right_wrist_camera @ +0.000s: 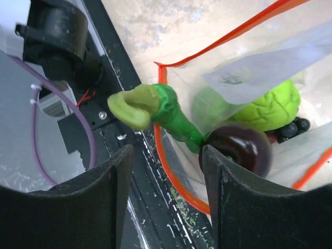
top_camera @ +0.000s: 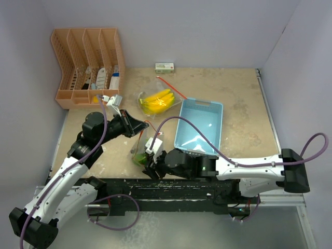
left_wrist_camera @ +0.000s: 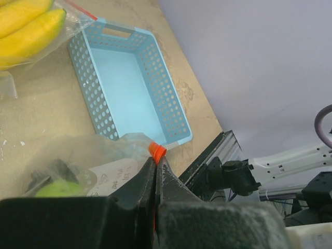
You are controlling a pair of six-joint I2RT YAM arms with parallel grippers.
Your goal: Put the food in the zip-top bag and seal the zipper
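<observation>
The zip top bag (right_wrist_camera: 228, 78) with an orange zipper edge lies at the front of the table, its mouth spread. My left gripper is shut on the bag's orange edge. Inside the bag are a dark eggplant (right_wrist_camera: 241, 148), a light green vegetable (right_wrist_camera: 275, 106) and some dark berries (right_wrist_camera: 293, 128). The eggplant's green cap and curled stem (right_wrist_camera: 171, 111) point out through the mouth. My right gripper stands open at the mouth, fingers apart and nothing clasped between them. From above, the right arm hides part of the bag.
A blue basket (top_camera: 182, 114) stands empty to the right of the bag. Another bag with yellow bananas (top_camera: 157, 101) lies behind. A peach organizer (top_camera: 62, 93) fills the back left, and a small box (top_camera: 164, 67) sits at the back wall. The table's right side is otherwise clear.
</observation>
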